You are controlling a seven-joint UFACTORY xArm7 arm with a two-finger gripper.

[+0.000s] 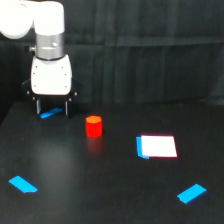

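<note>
My white gripper [53, 106] is at the upper left with its two dark fingers spread. A blue piece [49, 113] shows at the level of the fingertips, partly overlapped by the left finger; whether it touches the fingers cannot be told. Right of the gripper, a red block [94, 127] stands upright on the dark table. Farther right lies a white square [158, 146], with a blue strip [139, 147] showing along its left edge.
Two more flat blue pieces lie near the front, one at the left [23, 184] and another at the right [191, 193]. The dark table [105, 185] is bare between them. A dark curtain [140, 50] closes off the back.
</note>
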